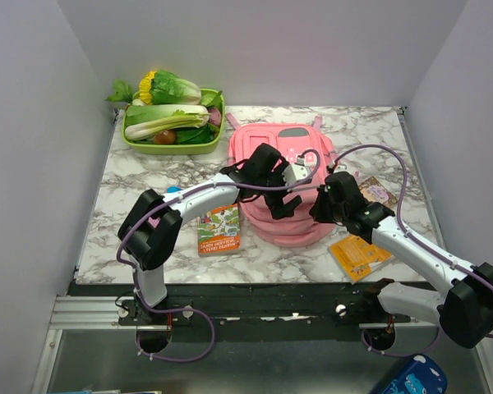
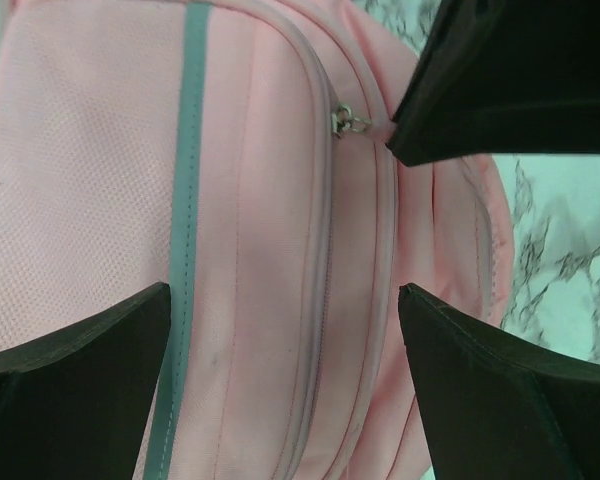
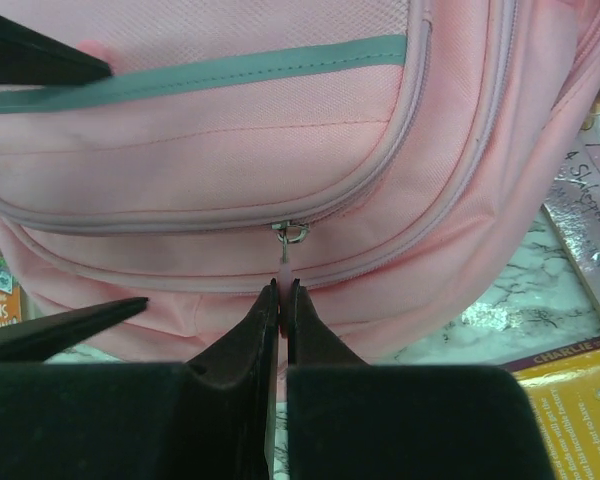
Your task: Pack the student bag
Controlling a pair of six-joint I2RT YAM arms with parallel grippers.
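Note:
A pink backpack (image 1: 300, 234) lies flat in the middle of the table. In the right wrist view my right gripper is shut on the pull tab of a zipper (image 3: 290, 229) along the bag's front pocket. The left gripper is open above the bag, its dark fingers (image 2: 500, 375) spread to either side of the pocket's green strip (image 2: 188, 160) and piped seam. From the right wrist view, the left fingers (image 3: 60, 325) straddle the pocket at the left. Whether they touch the fabric I cannot tell.
An orange Treehouse book (image 1: 218, 233) lies left of the bag. At the right are a yellow book (image 1: 357, 258) and a darker book (image 1: 378, 193). A green basket (image 1: 172, 149) of vegetables stands at the back left. Bare marble lies at the front.

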